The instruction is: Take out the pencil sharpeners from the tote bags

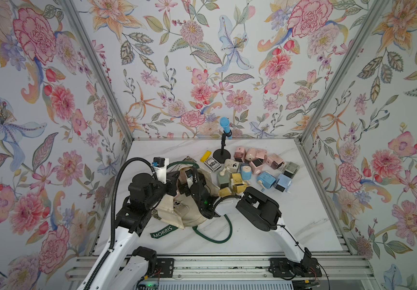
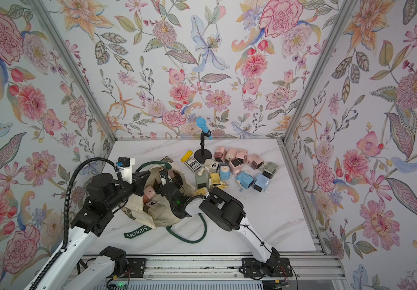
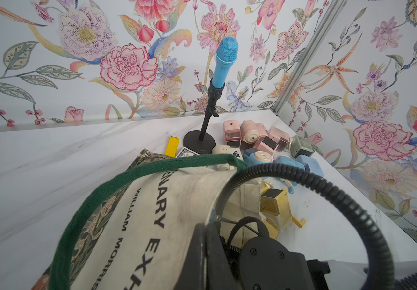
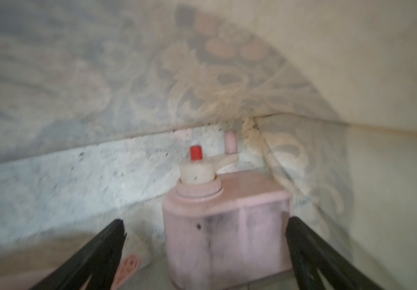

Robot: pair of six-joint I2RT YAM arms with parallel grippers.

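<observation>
The cream tote bag (image 2: 172,220) lies open on the table, green handles spread around it. Its raised edge (image 3: 169,212) meets the fingertips of my left gripper, which is shut on the cloth. Inside the bag, my right gripper is open. A pink pencil sharpener (image 4: 227,232) with a pale crank stands in the gap ahead of its fingers (image 4: 107,246), in blurred view; contact cannot be told. Another pinkish item (image 4: 20,280) lies at the lower left. From above, a pink sharpener (image 2: 149,193) and a pale one (image 2: 155,208) show in the bag.
Several pink, blue (image 1: 266,179), yellow (image 1: 238,183) and green sharpeners crowd the table right of the bag. Behind them stands a blue microphone (image 1: 225,123) on a black stand, near a yellow item (image 1: 205,156). The front right of the table is clear.
</observation>
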